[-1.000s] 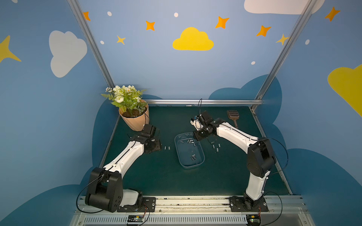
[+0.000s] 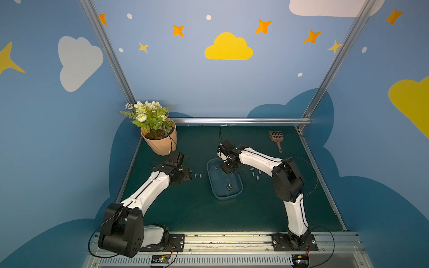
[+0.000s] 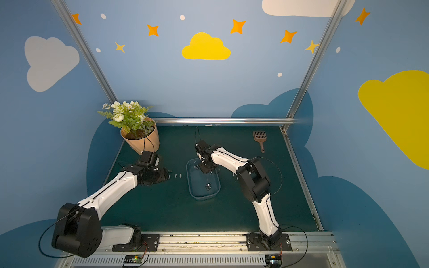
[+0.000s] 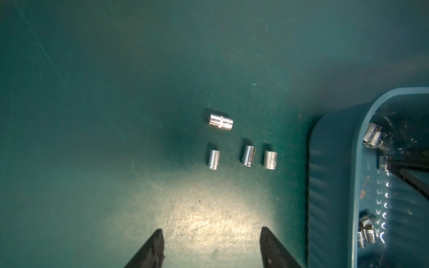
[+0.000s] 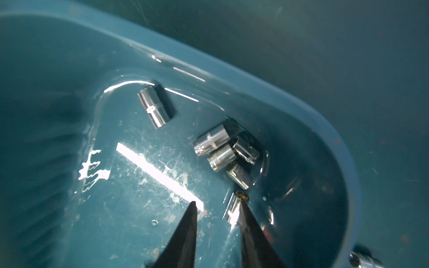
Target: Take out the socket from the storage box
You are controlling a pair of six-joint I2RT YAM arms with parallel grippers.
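Observation:
A blue storage box (image 2: 240, 187) sits mid-table with small silver sockets inside; in the right wrist view a socket (image 5: 153, 107) lies apart from a cluster (image 5: 221, 157). My right gripper is down over the box, fingers part open, their tips at an upright-looking socket (image 5: 237, 201); whether it is between them I cannot tell. My left gripper stands open left of the box, with several sockets (image 4: 249, 155) lying loose on the table in its view.
A potted plant (image 2: 158, 142) stands at the back left, a brown slotted scoop (image 2: 276, 136) at the back right. More loose sockets lie right of the box. The front of the table is clear.
My right arm has moved left and down, bringing its gripper into the box's far end. The left arm has shifted slightly toward the front.

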